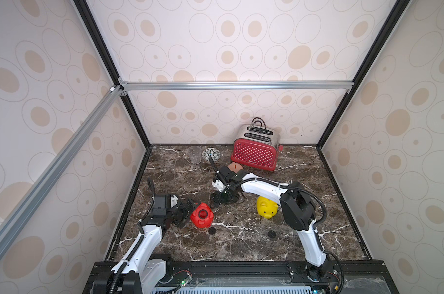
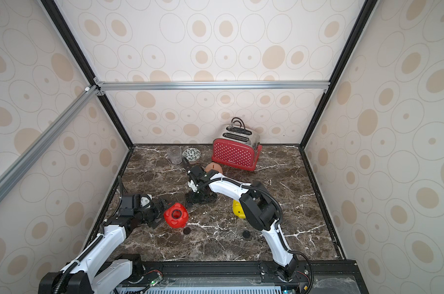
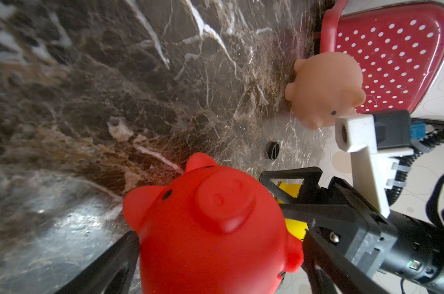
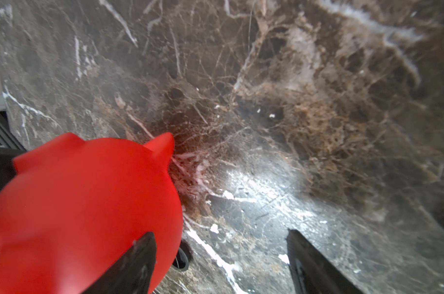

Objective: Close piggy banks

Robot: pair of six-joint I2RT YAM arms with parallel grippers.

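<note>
The red piggy bank (image 1: 201, 222) lies on the counter with a dark round hole facing up. At its left side stands my left gripper (image 1: 188, 212), open; the left wrist view shows the red body between its blurred fingers. Beside the red bank, on its right, is my right gripper, part open with the red bank's edge, a black stopper and marble visible between its fingers. Black stoppers lie on the counter, one (image 1: 211, 230) in front of the red bank and another (image 1: 272, 234) in front of the yellow piggy bank (image 1: 266, 207). A tan piggy bank (image 3: 324, 88) sits farther back.
A red dotted toaster (image 1: 254, 153) stands at the back, with a patterned bowl (image 1: 211, 154) and a clear glass (image 1: 194, 155) to its left. My right forearm crosses above the yellow bank. The counter's right side is clear.
</note>
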